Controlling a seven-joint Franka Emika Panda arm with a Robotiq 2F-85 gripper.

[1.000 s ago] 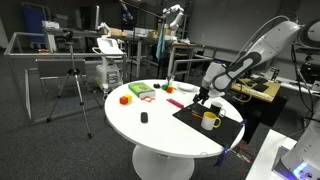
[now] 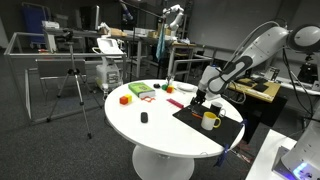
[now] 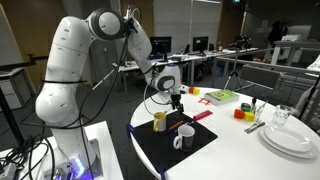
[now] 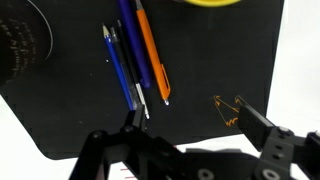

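Note:
Several pens lie side by side on a black mat [image 4: 75, 95] in the wrist view: a blue pencil [image 4: 117, 62], a thin dark pen [image 4: 127, 65], a dark blue-purple pen [image 4: 136, 45] and an orange pen [image 4: 153, 55]. My gripper is open, its fingers wide apart at the bottom of that view. Nothing shows between them, and the pens' lower tips point toward them. From exterior view 2, the gripper [image 3: 177, 103] hangs over the far part of the mat, behind the mugs. How high it stands above the mat is hard to tell.
A yellow mug [image 3: 159, 122] and a white mug [image 3: 184, 137] stand on the mat near the pens. Colored blocks [image 2: 126, 100], a green book [image 2: 139, 88] and white plates [image 3: 287, 143] occupy other parts of the round white table [image 2: 150, 125]. Its front left is mostly clear.
Over the last second, my gripper has come slightly lower over the mat. The mugs and the other table items have stayed in place.

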